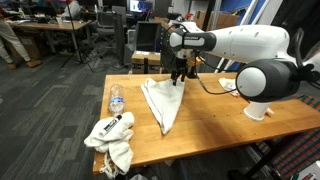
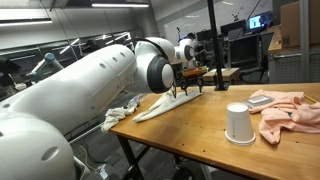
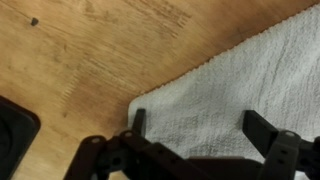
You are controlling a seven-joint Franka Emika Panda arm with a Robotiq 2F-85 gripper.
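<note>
A white-grey cloth [image 1: 164, 100] lies spread on the wooden table, with one long part stretching toward the near side. Over its far right corner is my gripper [image 1: 180, 77], pointing down. In the wrist view the cloth [image 3: 205, 95] fills the middle and right, and one rounded corner of it shows near the left finger [image 3: 139, 122]. The gripper is open, its fingers wide apart with flat cloth below and between them. Whether the fingertips touch the cloth is not clear. The cloth [image 2: 165, 106] also appears beyond the arm in the second exterior view.
A clear bottle [image 1: 117, 101] lies on its side at the table's left edge, with a bunched white cloth [image 1: 112, 142] at the near left corner. On the right are a white cup [image 2: 239, 124] and pink cloth [image 2: 287, 118]. Bare wood [image 1: 205, 125] lies in between.
</note>
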